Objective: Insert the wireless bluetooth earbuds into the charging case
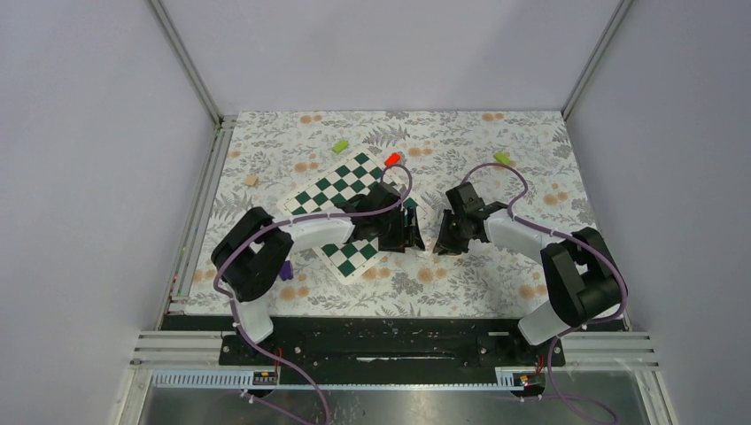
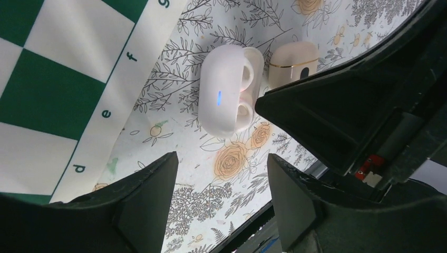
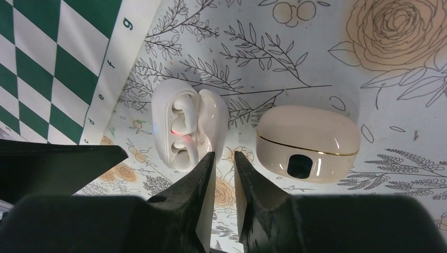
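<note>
A white charging case [image 3: 163,126] stands with its lid [image 3: 216,113] raised and a small red light glowing inside. Two rounded white forms sit in it; I cannot tell whether they are seated earbuds or bare wells. In the left wrist view the case [image 2: 219,87] shows a blue light on its outer face. My left gripper is open and empty, with the case beyond its fingertips. The right gripper is open with a narrow empty gap, its tips close to the raised lid. In the top view both grippers largely cover the case.
A closed cream case [image 3: 308,142] with a gold seam lies just right of the white one. The green-and-white chessboard [image 1: 345,257] extends under the left arm. Small blocks, including a red one [image 1: 392,160] and a purple one [image 1: 286,271], lie farther out.
</note>
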